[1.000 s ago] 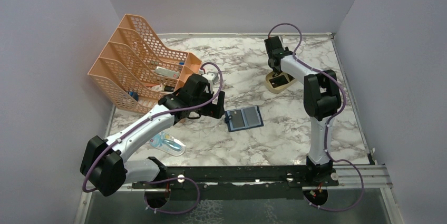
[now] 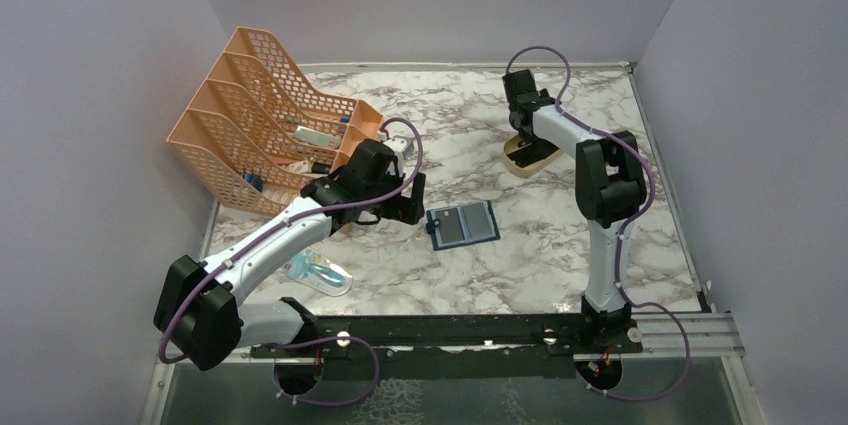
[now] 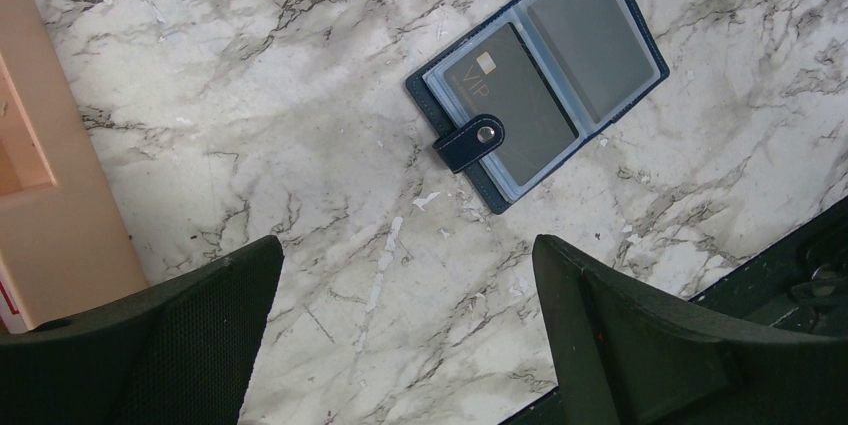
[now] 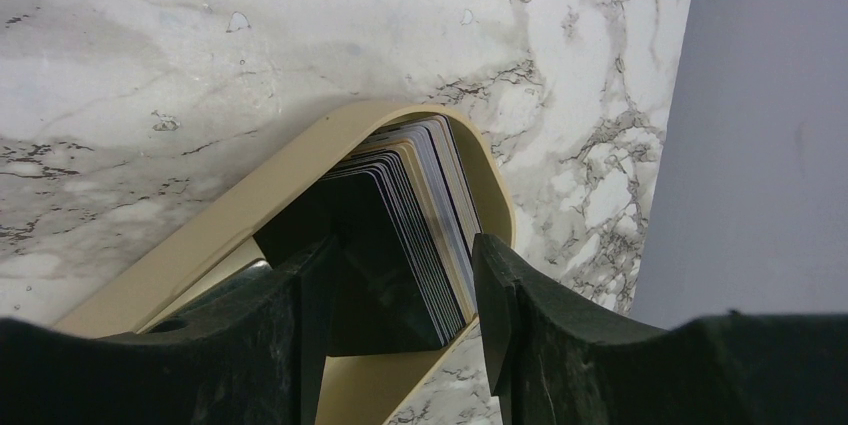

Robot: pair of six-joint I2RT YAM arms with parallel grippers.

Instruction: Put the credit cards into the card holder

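The blue card holder lies unfolded on the table. In the left wrist view, a dark VIP card shows under its left clear sleeve, and the right sleeve looks empty. My left gripper stands open near the holder's strap, nothing between its fingers. In the right wrist view, a row of cards stands on edge in a beige box, a dark card face foremost. My right gripper is open at the box, its fingers to either side of the row's lower end; contact cannot be told.
An orange rack with several small items stands at the left, close to my left arm. A packaged blue item lies at the front left. Bare marble stretches right of the holder.
My right gripper has shifted slightly, and its dark fingers cover more of the box's opening. The left arm and the card holder look practically unmoved.
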